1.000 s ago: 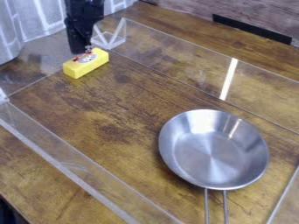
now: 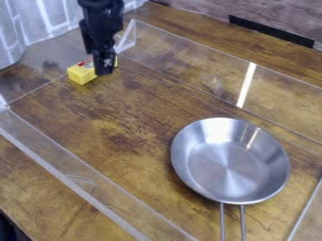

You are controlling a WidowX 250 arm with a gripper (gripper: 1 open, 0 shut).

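Note:
My black gripper (image 2: 101,52) hangs in the upper left of the camera view, over a yellow box (image 2: 82,74) with a small printed patch, partly hidden behind it. Its fingers point down and look apart; whether they touch the box I cannot tell.
A steel pan (image 2: 229,158) with its handle toward the front sits at the lower right of the wooden table. Clear plastic edges run along the left and right sides. The middle of the table is bare.
My gripper has moved down and forward from the upper back to over the yellow box, now covering part of it. The pan has stayed put.

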